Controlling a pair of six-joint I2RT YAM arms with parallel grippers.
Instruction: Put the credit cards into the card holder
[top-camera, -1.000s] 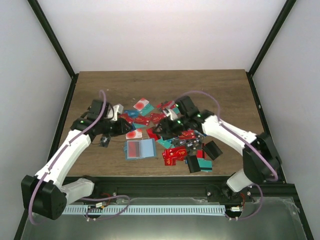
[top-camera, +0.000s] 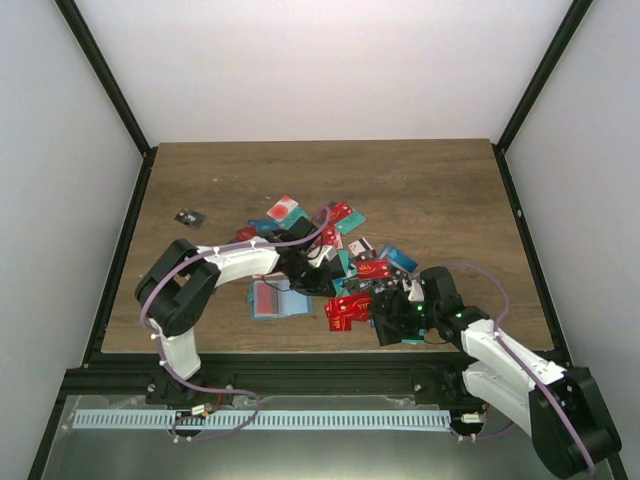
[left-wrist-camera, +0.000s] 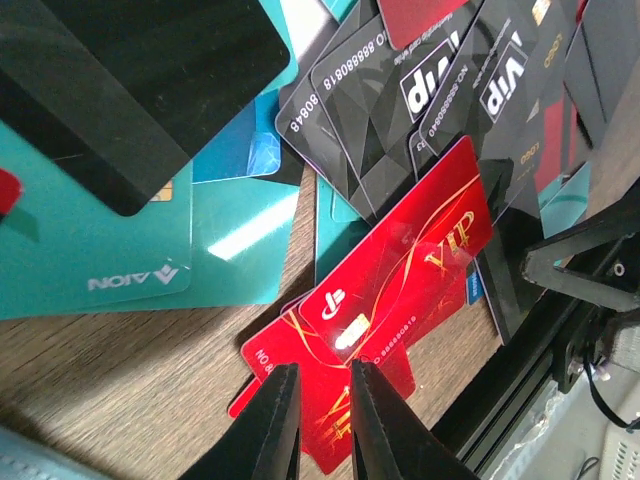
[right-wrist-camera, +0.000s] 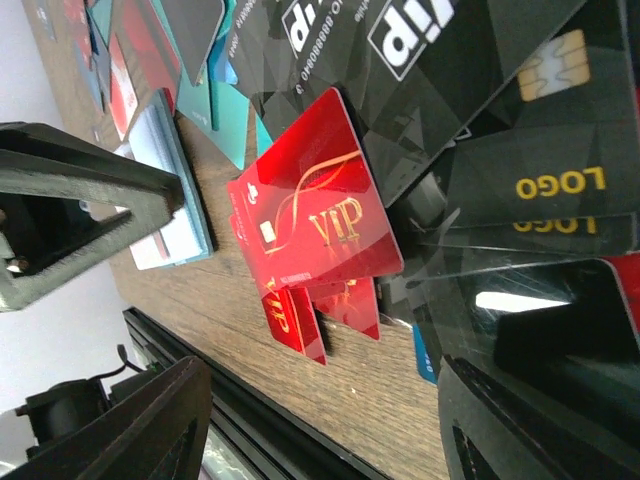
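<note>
A pile of red, teal, black and grey credit cards (top-camera: 371, 269) covers the middle of the table. The open blue card holder (top-camera: 280, 305) lies at the front, left of the pile. My left gripper hangs over teal cards (left-wrist-camera: 110, 240) and red VIP cards (left-wrist-camera: 400, 260); its fingers are apart, and I see no card between them. My right gripper stands open over the red and black VIP cards (right-wrist-camera: 400, 70) at the pile's front right.
A lone dark card (top-camera: 190, 217) lies at the left. The wooden table (top-camera: 430, 180) is otherwise clear at the back and sides. The two grippers are close together, each seen in the other's wrist view.
My left gripper has moved right, toward the middle of the pile. My right gripper has moved toward the front right of the pile and down.
</note>
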